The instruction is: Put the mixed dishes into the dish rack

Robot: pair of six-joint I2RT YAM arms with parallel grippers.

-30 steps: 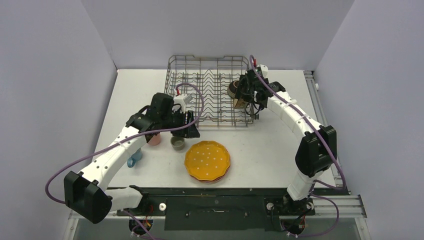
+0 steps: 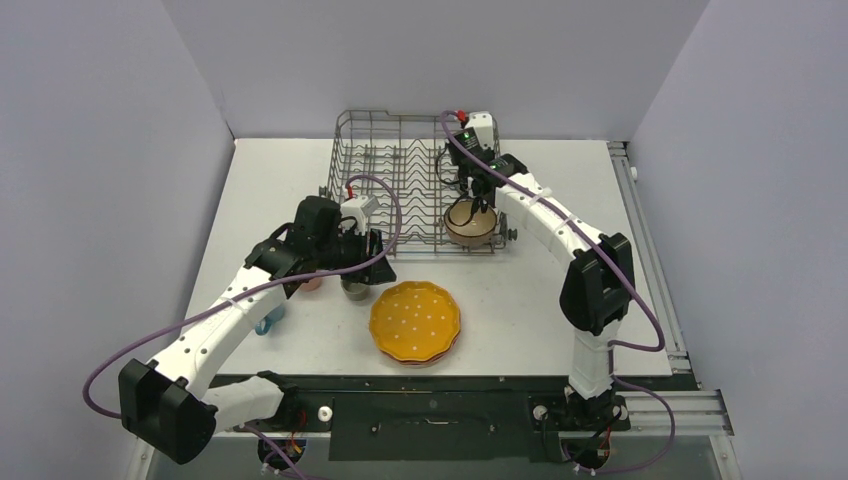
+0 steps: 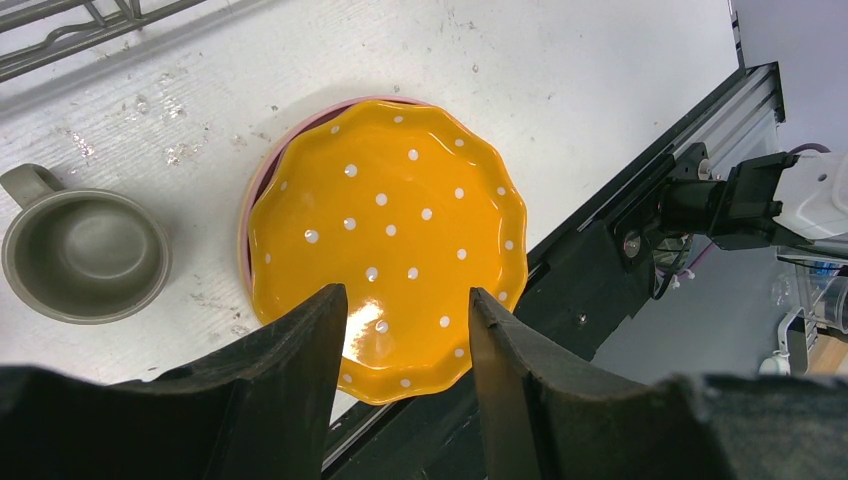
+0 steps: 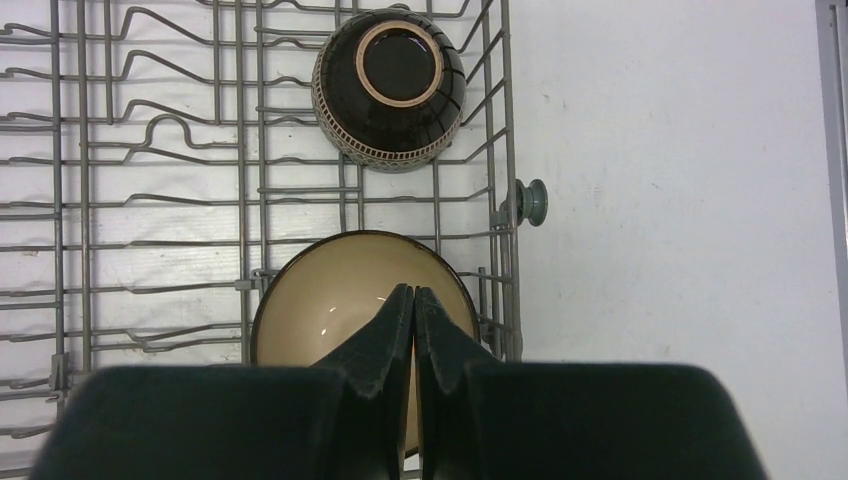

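Observation:
The tan bowl (image 4: 330,300) with a dark rim rests hollow side up in the front right corner of the dish rack (image 2: 400,170). My right gripper is over it, fingertips pressed together and nothing between them. Behind it in the rack a dark bowl (image 4: 395,90) sits upside down. My left gripper is open above the counter, its fingers apart and empty. Beyond them an orange polka-dot plate (image 3: 390,230) lies on a pink plate (image 3: 247,215), and a grey-green mug (image 3: 90,255) stands to its left.
A blue mug (image 2: 270,318) and a pink item (image 2: 311,284) stand on the counter at left, partly hidden by my left arm. The rack's left and middle rows are empty. Bare counter (image 2: 520,310) lies right of the plates.
The tan bowl, earlier sideways between my right fingers, now lies hollow side up in the rack. My right gripper has shut empty and moved left. Its fingers missed the tan bowl as they came together. The left arm has barely shifted.

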